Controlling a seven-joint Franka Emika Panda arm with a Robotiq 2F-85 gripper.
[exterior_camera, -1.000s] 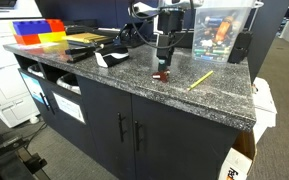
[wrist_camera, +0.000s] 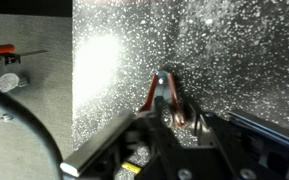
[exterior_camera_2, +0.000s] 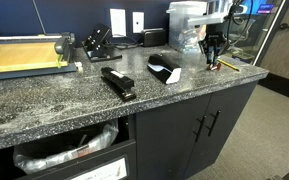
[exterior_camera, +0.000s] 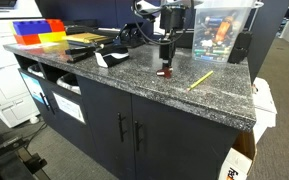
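A small tool with red handles (wrist_camera: 174, 112), perhaps pliers, is on the speckled dark counter (wrist_camera: 239, 55). In the wrist view its grey head points away from me, and its lower part is hidden among the gripper's parts. My gripper (exterior_camera: 165, 68) points straight down at the tool, low over the counter's right part. The fingers appear apart, one between the red handles, the other outside the right one. Exterior view 2 shows the gripper (exterior_camera_2: 213, 62) near the counter's far end, with a bit of red at its tips.
A yellow pencil (exterior_camera: 201, 80) lies right of the gripper. Behind stands a clear plastic bin (exterior_camera: 219, 32). To the left are a black stapler (exterior_camera_2: 119, 84), a black-and-white object (exterior_camera_2: 164, 69) and a paper cutter (exterior_camera_2: 26, 57). The counter's front edge is close.
In exterior view 1 my gripper has shifted slightly to the right. The red patch at its tips appears a little farther right and higher than before. The pencil has not moved.
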